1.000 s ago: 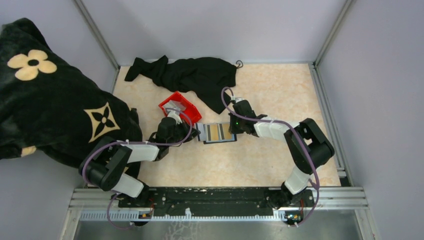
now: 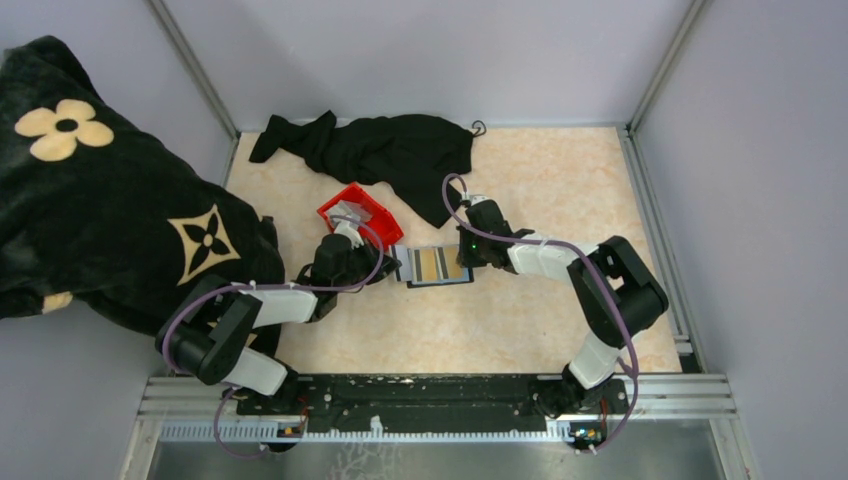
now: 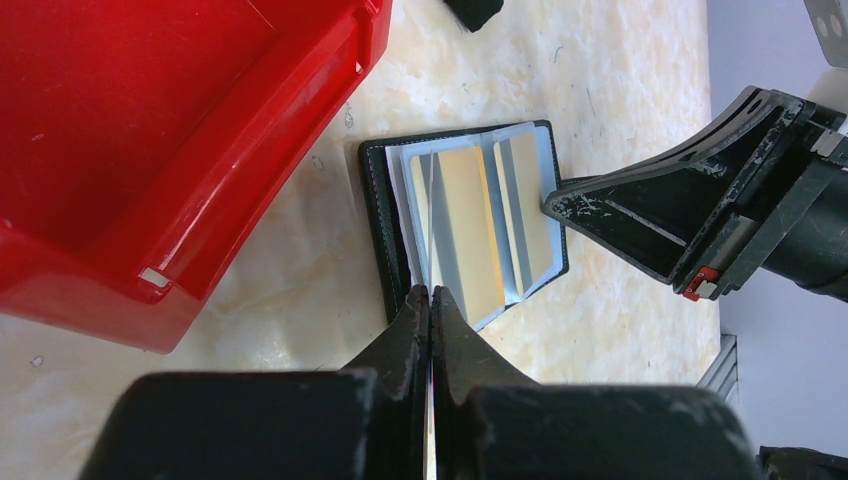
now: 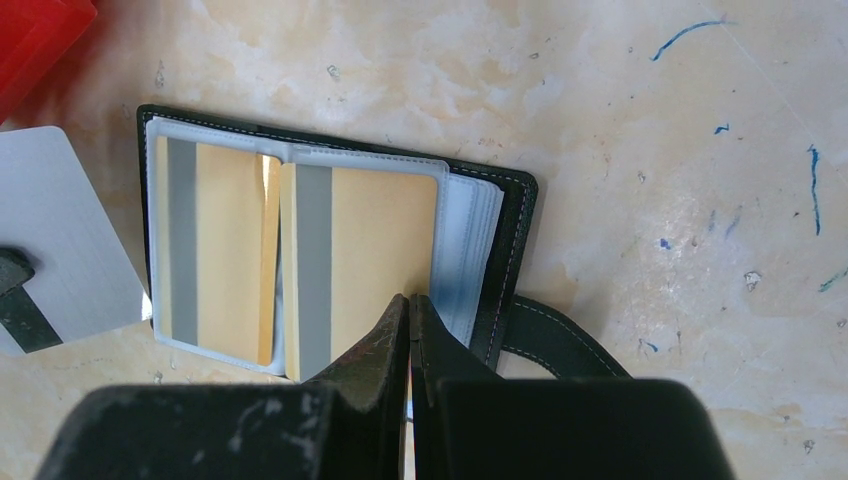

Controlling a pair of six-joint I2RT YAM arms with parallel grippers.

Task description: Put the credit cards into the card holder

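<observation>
The open card holder lies mid-table, its clear sleeves showing tan cards with grey stripes. My left gripper is shut on a card seen edge-on at the holder's left; in the right wrist view this pale grey card stands out beside the holder in the left fingertips. My right gripper is shut, its tips on the holder's right-hand tan card, with nothing visible between them.
A red bin with pale items sits behind my left gripper. A black cloth lies along the back. A large dark plush item fills the left side. The table's right part is clear.
</observation>
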